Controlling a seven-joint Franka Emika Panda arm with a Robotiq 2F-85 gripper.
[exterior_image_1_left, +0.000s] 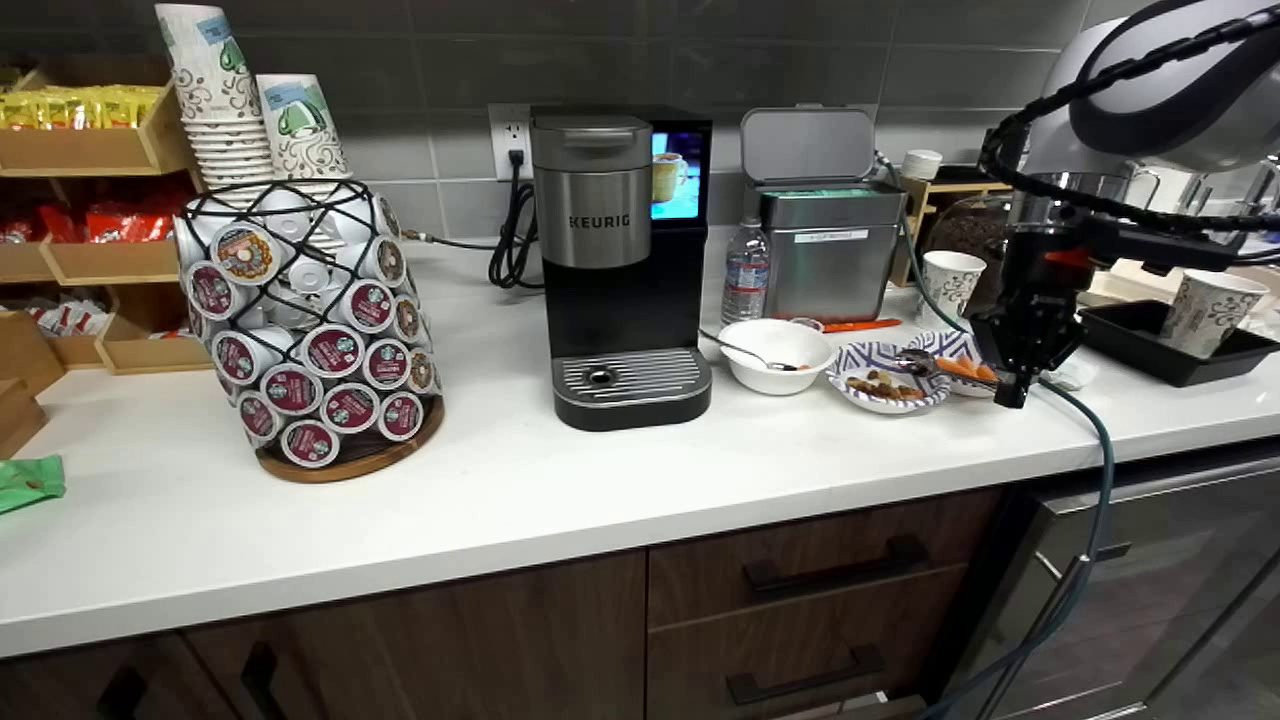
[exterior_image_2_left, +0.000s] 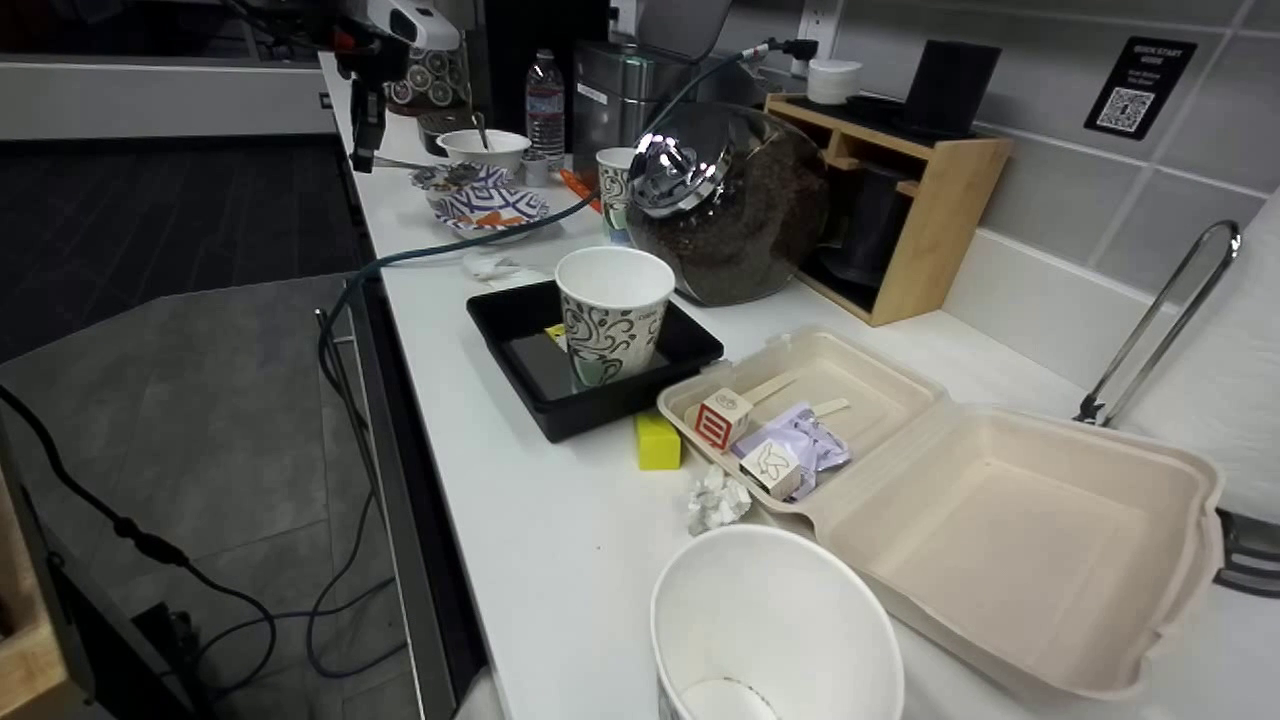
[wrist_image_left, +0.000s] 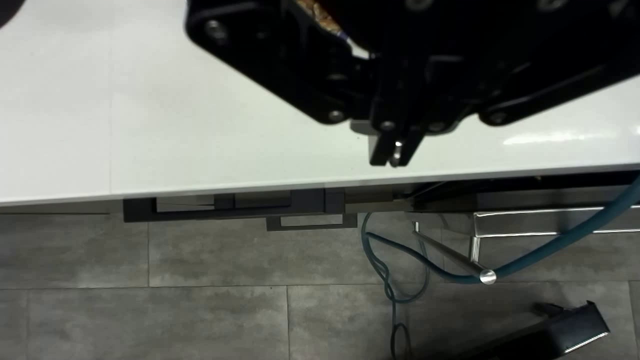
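Note:
A metal spoon (exterior_image_1_left: 918, 360) is held by the end of its handle in my gripper (exterior_image_1_left: 1014, 390), which is shut on it. Its head is over a blue-and-white patterned bowl (exterior_image_1_left: 894, 407) of nut-like pieces; whether anything lies in the spoon is too small to tell. In the wrist view, the handle's end (wrist_image_left: 396, 154) shows between the fingertips of my gripper, and the rest is mostly hidden by the arm. Behind and to the right sits a second patterned bowl with orange pieces (exterior_image_1_left: 963, 370). Left of these stands a white bowl (exterior_image_1_left: 777, 360) with another utensil in it.
A coffee maker (exterior_image_1_left: 600, 276), water bottle (exterior_image_1_left: 745, 276) and metal canister (exterior_image_1_left: 830, 258) stand behind or left. A teal cable (exterior_image_1_left: 1094, 420) hangs over the counter edge near my gripper. Bare counter (exterior_image_1_left: 672, 480) lies in front of the bowls.

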